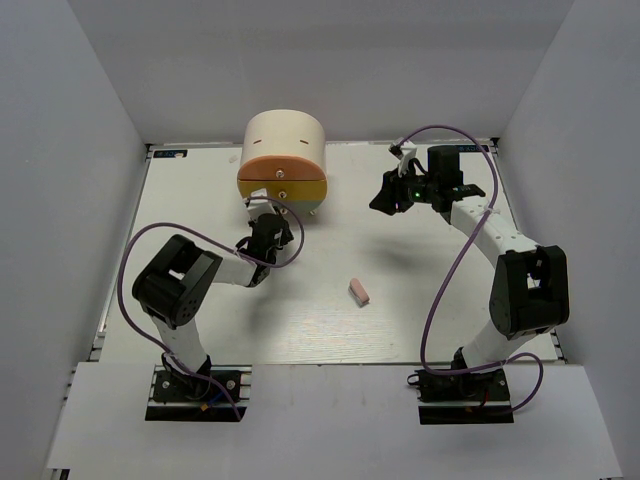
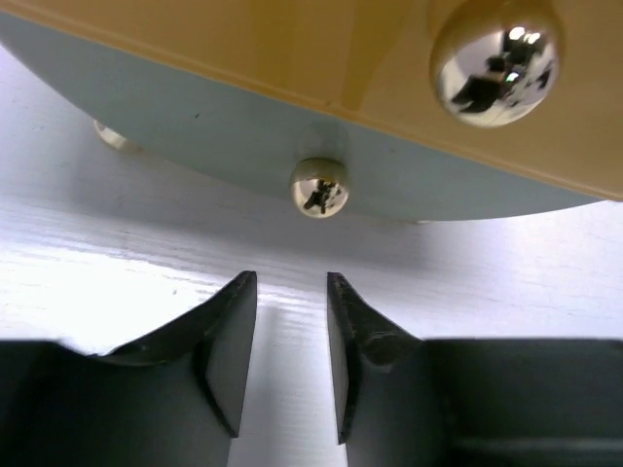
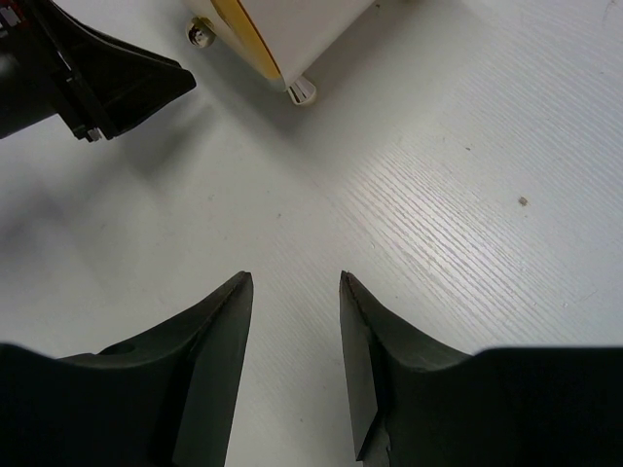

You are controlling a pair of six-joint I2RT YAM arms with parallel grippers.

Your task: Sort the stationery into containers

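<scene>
A cream rounded cabinet [image 1: 285, 135] stands at the back left with an orange-brown upper drawer [image 1: 281, 170], a yellow middle drawer and a grey lower drawer [image 1: 305, 190]. All drawers look closed. Just in front of its lower part is my left gripper, its fingers apart and nothing between them. In the left wrist view a shiny knob [image 2: 496, 63] on the yellow front and a small gold knob on the grey bottom drawer lie ahead of the fingers. A pink block [image 1: 359, 291] rests alone on the table. Right of the cabinet, my right gripper hangs over bare table, open and empty.
The white table [image 1: 330, 335] is clear around the pink block and between the two arms. A cabinet corner [image 3: 292, 58] and the dark left gripper show at the upper left of the right wrist view.
</scene>
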